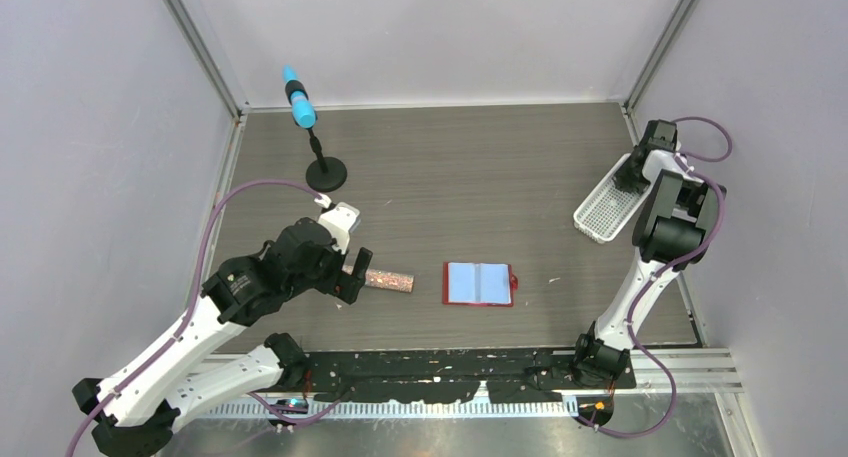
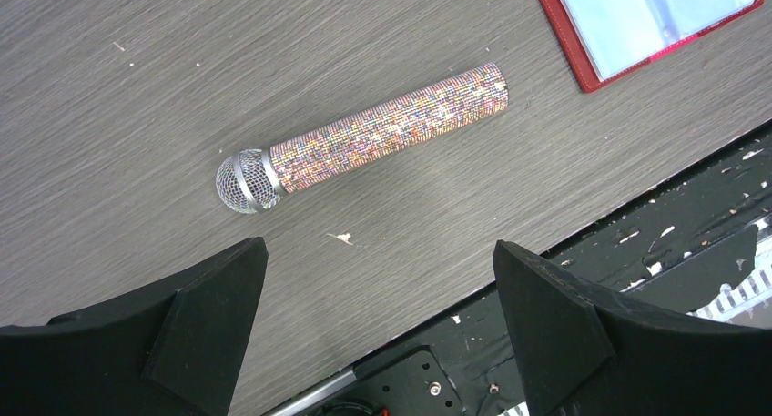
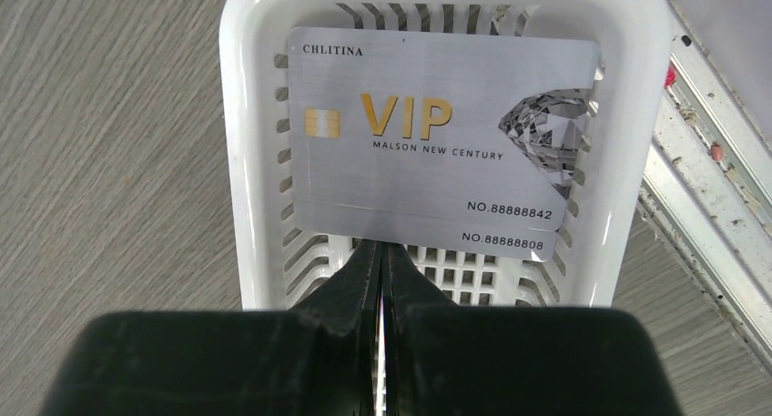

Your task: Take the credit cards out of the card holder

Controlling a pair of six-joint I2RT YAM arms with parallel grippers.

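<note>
On the table's front half lies the open card holder (image 1: pixel 479 283), red-edged with pale blue leaves; its left part also shows in the left wrist view. Inside the white basket (image 3: pixel 238 161) two silver VIP cards (image 3: pixel 410 125) lie overlapped, one edge peeking out below the other. My right gripper is over the basket by the cards' lower edge, its fingers shut on what looks like a card seen edge-on, a thin pale sliver with some pink; most of it is hidden. Far left of the holder, my left gripper is open and empty.
A glittery microphone (image 2: pixel 387 129) lies between the left gripper and the holder. At the back left a blue microphone (image 1: pixel 302 107) stands on a black stand. Right of the holder and behind it, the table is clear.
</note>
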